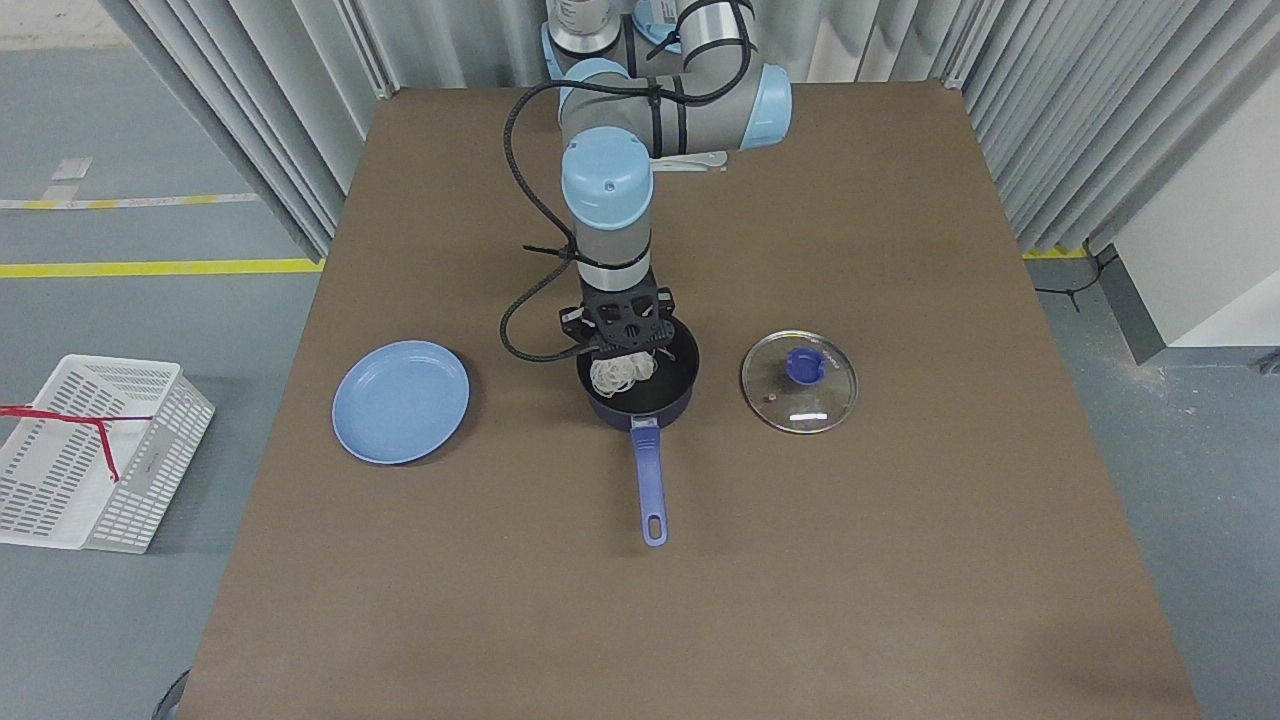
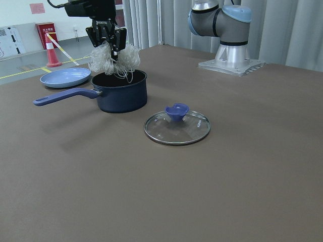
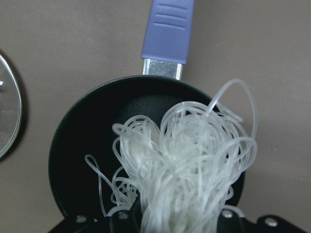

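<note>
My gripper (image 2: 112,48) is shut on a tangle of white noodle-like strands (image 3: 187,160), held at the rim height of a dark pot (image 2: 123,101) with a blue handle (image 1: 649,486); some strands hang into the pot. The fingertips are mostly hidden by the strands. The blue plate (image 1: 401,402) to the left in the front view is empty.
A glass lid with a blue knob (image 1: 804,366) lies right of the pot. A white basket (image 1: 132,504) stands on the floor off the table's left side. The near half of the table (image 1: 684,624) is clear.
</note>
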